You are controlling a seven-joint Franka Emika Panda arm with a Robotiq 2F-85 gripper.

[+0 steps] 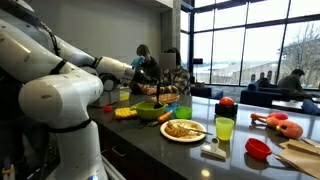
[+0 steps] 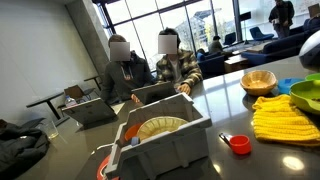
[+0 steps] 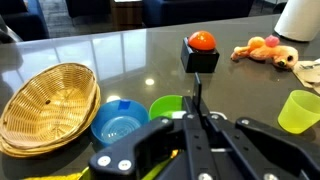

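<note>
In the wrist view, my gripper has its dark fingers drawn together. Whatever is between them cannot be made out. A light-green bowl (image 1: 150, 108) is under the end of my arm on the table; in exterior view 2 part of this green bowl (image 2: 308, 96) shows at the right edge. Beyond the gripper in the wrist view are a darker green bowl (image 3: 165, 104) and a blue bowl (image 3: 119, 122). To their left is a wicker basket (image 3: 48, 105).
A plate of food (image 1: 183, 130), a yellow-green cup (image 1: 224, 128) and a red bowl (image 1: 258, 149) stand on the table. A grey bin (image 2: 165, 150) and a yellow cloth (image 2: 285, 120) appear in exterior view 2. Two people sit behind the table.
</note>
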